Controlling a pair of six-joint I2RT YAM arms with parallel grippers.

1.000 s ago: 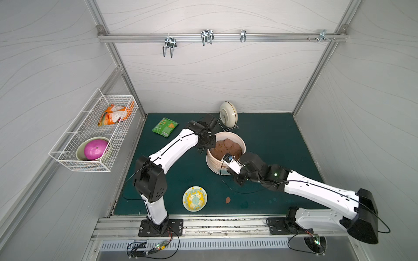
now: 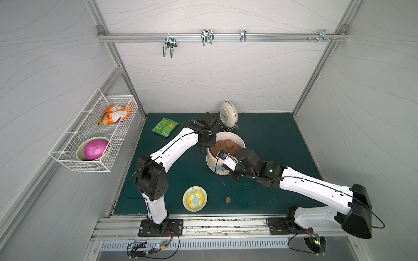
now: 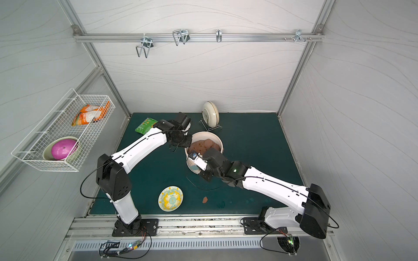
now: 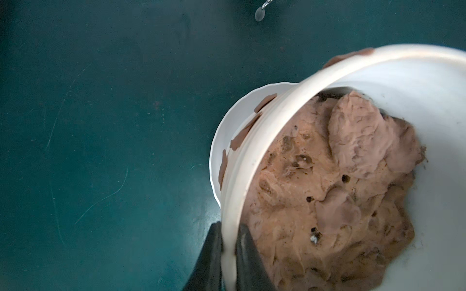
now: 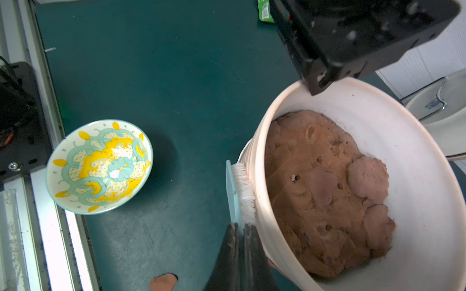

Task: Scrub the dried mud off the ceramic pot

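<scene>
The white ceramic pot (image 2: 235, 137), filled partway with brown soil (image 4: 335, 194), stands on its saucer (image 4: 220, 131) at the table's middle. Its rim runs between the fingers of my left gripper, which is shut on it. Flat brown mud patches (image 4: 245, 133) cling to the pot's outside in the left wrist view. My right gripper is shut on the thin handle of a light-blue brush (image 5: 233, 191). The brush's white bristles (image 5: 245, 191) touch the pot's outer wall just below the rim. The wall behind the brush is hidden.
A patterned bowl (image 2: 194, 198) sits near the front edge, with a loose mud flake (image 2: 227, 200) to its right. A green packet (image 2: 165, 127) lies at the back left. Behind the pot, a dish stands in a rack (image 2: 228, 115). The table's right side is clear.
My right gripper has shifted a little left along the pot's front with the brush. The left arm and the pot have stayed nearly still.
</scene>
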